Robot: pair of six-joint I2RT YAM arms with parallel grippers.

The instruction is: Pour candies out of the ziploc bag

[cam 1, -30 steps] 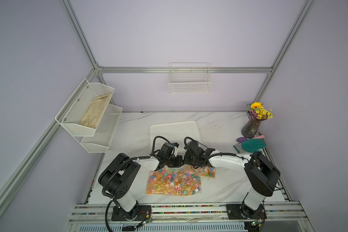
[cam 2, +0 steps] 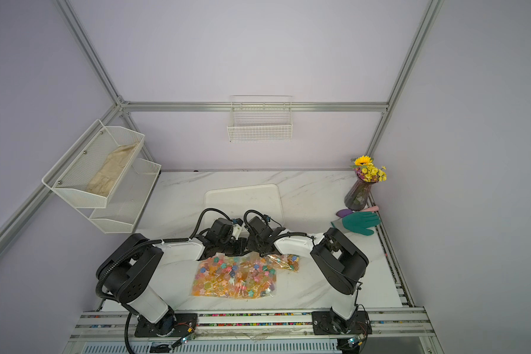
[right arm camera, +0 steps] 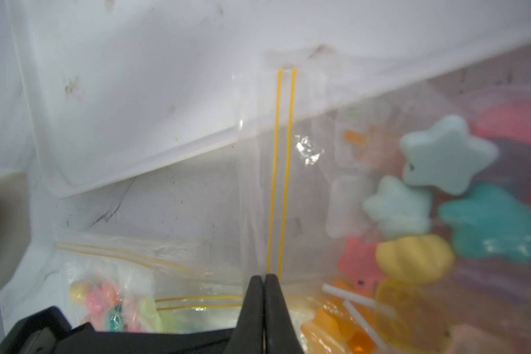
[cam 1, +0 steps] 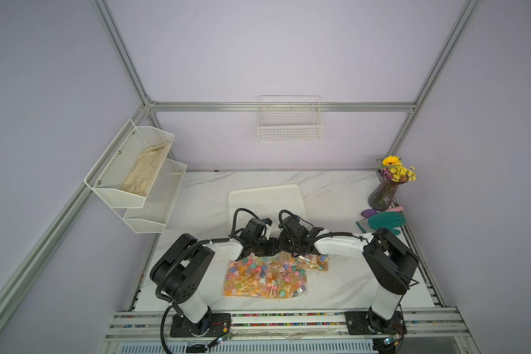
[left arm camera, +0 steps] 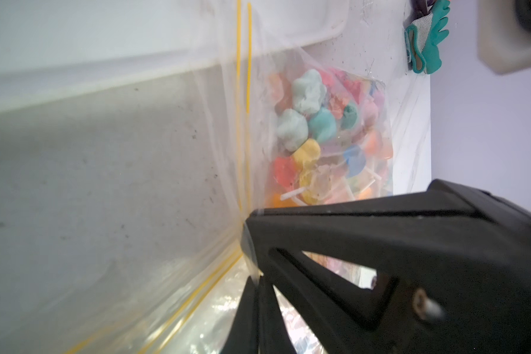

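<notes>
A clear ziploc bag full of colourful candies lies flat in front of the arms, its mouth end toward the tray. Yellow zip lines show in both wrist views. My left gripper is shut on the bag's thin film near the zip. Close beside it, my right gripper is also shut, pinching film where the zip strip reaches its fingertips. A smaller film-covered patch of candies sticks out to the right; whether it belongs to the same bag cannot be told. The white tray stands behind the grippers.
Teal gloves and a vase of flowers stand at the table's right rear. Wire shelves hang on the left wall. The marble table is clear right of the tray.
My right arm has shifted slightly left, its gripper coming a bit closer to the left one. The left arm and the bag look unchanged.
</notes>
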